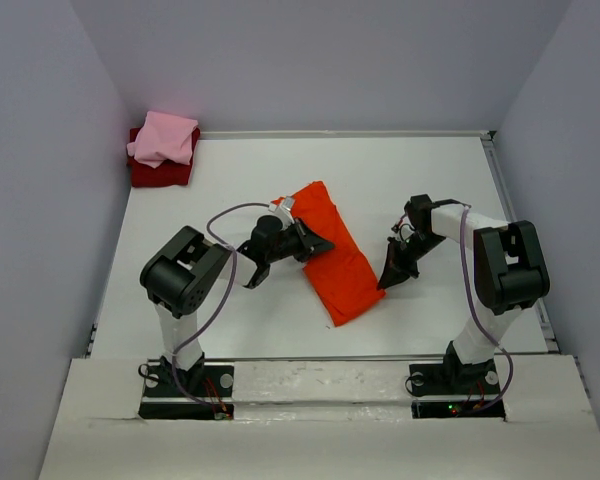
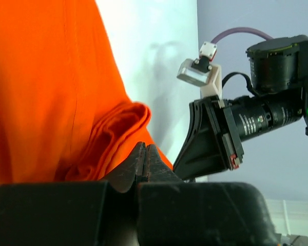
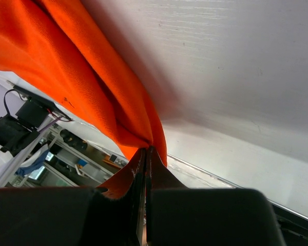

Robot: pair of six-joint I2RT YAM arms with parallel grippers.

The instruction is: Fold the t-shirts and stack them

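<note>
An orange t-shirt (image 1: 340, 275) lies slanting across the middle of the table, partly folded, with bunched folds visible in the left wrist view (image 2: 72, 92). My left gripper (image 1: 318, 246) is over the shirt's middle, its fingertips shut (image 2: 143, 148) beside a rolled fold; nothing clearly shows between them. My right gripper (image 1: 384, 284) is shut on the shirt's lower right corner, which rises in folds to the fingertips (image 3: 146, 151) in the right wrist view.
A pink t-shirt (image 1: 163, 135) rests on a dark red one (image 1: 155, 176) at the back left corner. The white table (image 1: 230, 170) is otherwise clear around the orange shirt.
</note>
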